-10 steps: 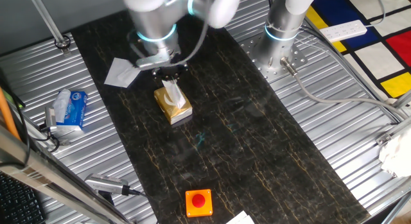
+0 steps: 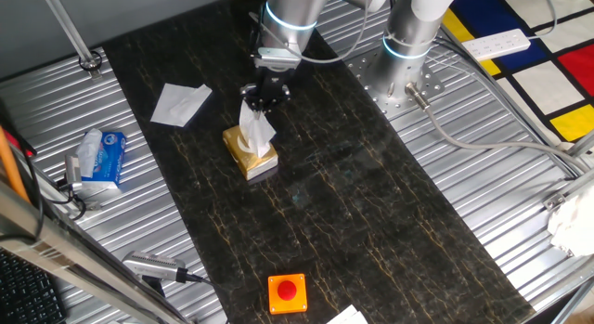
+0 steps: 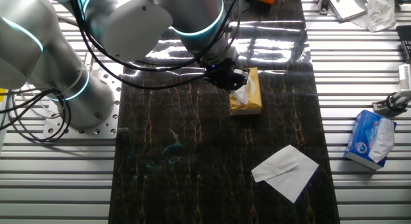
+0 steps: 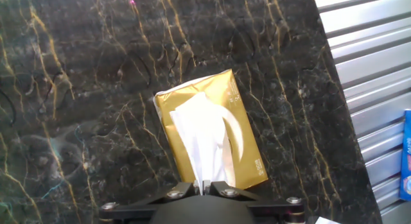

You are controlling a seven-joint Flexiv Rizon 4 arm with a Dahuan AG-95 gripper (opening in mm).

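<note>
A gold tissue pack (image 2: 238,149) lies on the dark marbled board, a white tissue (image 2: 253,129) standing up out of its slot. Just above the pack is my gripper (image 2: 260,103), at the tissue's upper end. In the wrist view the tissue (image 4: 204,137) runs from the slot of the pack (image 4: 242,115) to the closed fingertips of my gripper, which is shut on it. The tissue's lower part is still within the slot. From the second exterior view, the gripper (image 3: 239,81) partly covers the tissue beside the gold pack (image 3: 253,99).
A loose white tissue (image 3: 286,172) lies flat on the board. On the slatted metal table sits a blue tissue pack (image 2: 109,159). An orange box with a red button (image 2: 288,292) is at the board's near end. Much of the board's middle is bare.
In exterior view 1 my gripper and arm have swung to the right, with the tissue's top still at the fingers. The gold pack has stayed in place.
</note>
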